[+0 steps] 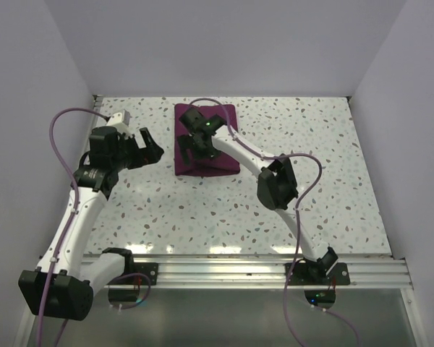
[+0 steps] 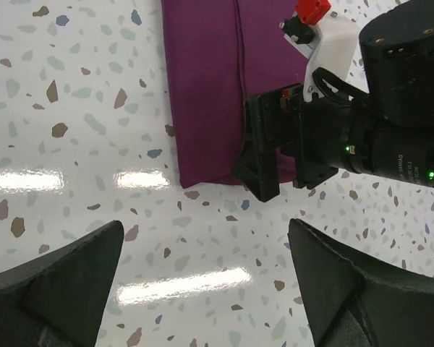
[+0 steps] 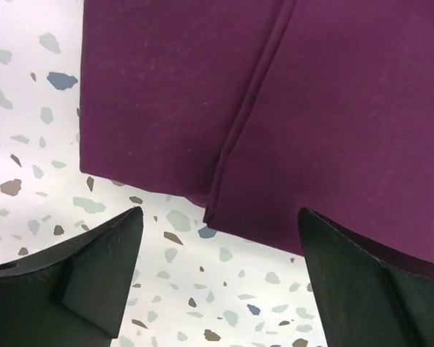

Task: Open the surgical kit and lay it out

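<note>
The surgical kit is a folded maroon cloth (image 1: 220,168) lying flat near the back of the speckled table. A raised fold edge (image 3: 240,119) runs along it, seen close in the right wrist view. Over the cloth's middle stands my right gripper (image 1: 190,150), open, its fingers (image 3: 347,267) spread on both sides of the cloth's near edge with nothing held. My left gripper (image 1: 156,147) is open as well, left of the cloth above bare table, and its fingers (image 2: 65,282) hold nothing. The right arm hides part of the cloth in the top view.
Bare speckled table (image 1: 195,217) lies in front of the cloth and to its right. A metal rail (image 1: 217,266) runs along the front edge. In the left wrist view, the right gripper is close to the left one.
</note>
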